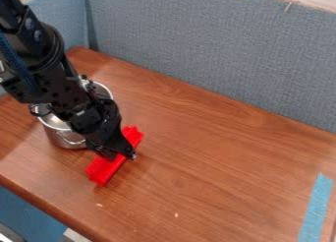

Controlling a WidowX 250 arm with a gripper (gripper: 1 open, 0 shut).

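Note:
My black gripper (121, 151) is lowered over a red elongated object (102, 169) lying at a slant on the wooden table (210, 157), its fingers at the object's middle. I cannot tell whether the fingers are closed on it. A steel pot (63, 133) stands just behind, partly hidden by the arm.
Grey padded walls (210, 59) border the table at the back and left. A strip of blue tape (315, 205) lies at the right. The near left table edge is close to the red object. The centre and right of the table are clear.

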